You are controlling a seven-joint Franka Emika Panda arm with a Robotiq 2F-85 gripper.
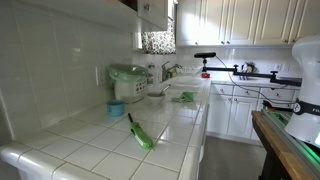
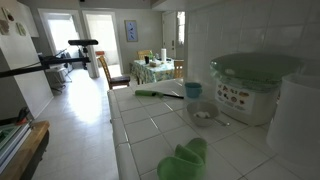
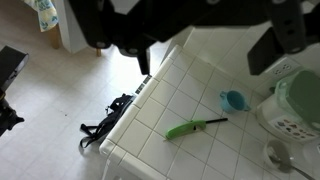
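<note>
A green lighter-like tool with a thin black end (image 1: 141, 134) lies on the white tiled counter (image 1: 90, 150); the wrist view shows the tool (image 3: 184, 130) below the fingers. My gripper is open above the counter, its dark blurred fingers far apart with only counter visible in the gap. A blue cup (image 3: 235, 102) stands behind the tool, close to the wall. Neither exterior view shows the gripper.
A white container with a green lid (image 2: 243, 88) stands by the wall. Near it are a metal bowl (image 2: 204, 114) and a crumpled green cloth (image 2: 184, 162). Counter around the tool is clear. A wooden-edged surface (image 1: 285, 145) lies across the aisle.
</note>
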